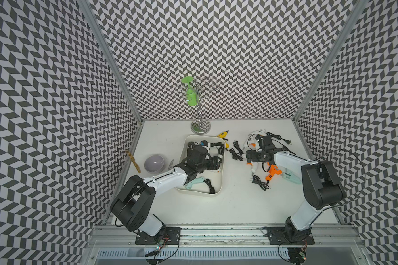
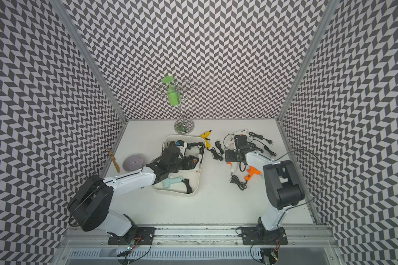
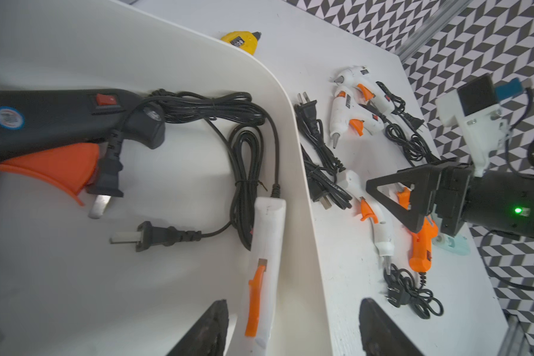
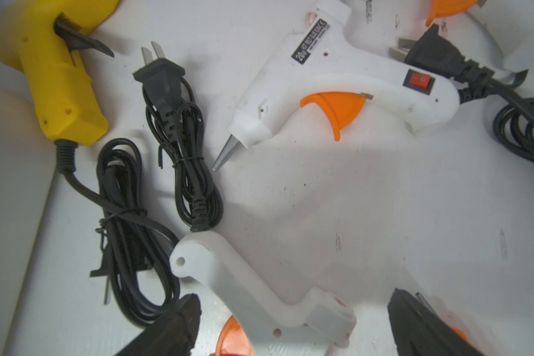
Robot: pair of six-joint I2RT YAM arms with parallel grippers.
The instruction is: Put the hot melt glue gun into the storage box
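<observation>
The cream storage box (image 1: 222, 181) holds a black glue gun (image 3: 59, 121), a white glue gun with an orange trigger (image 3: 270, 249) and a mint-green one (image 1: 194, 182). Over its right side is my left gripper, fingers apart; the box's right wall and the white gun show between them, and nothing looks gripped. My right gripper is open above the table right of the box. Below it lies another white glue gun (image 4: 249, 284), seen between the fingers. A second white gun (image 4: 314, 77) with an orange trigger lies farther back.
A yellow glue gun (image 4: 65, 77) lies beside the box's far right corner, near coiled black cables (image 4: 130, 237). An orange gun (image 1: 274, 170) lies at the right. A purple bowl (image 1: 154, 163) and a metal rack (image 1: 200, 125) stand left and behind. The front table is clear.
</observation>
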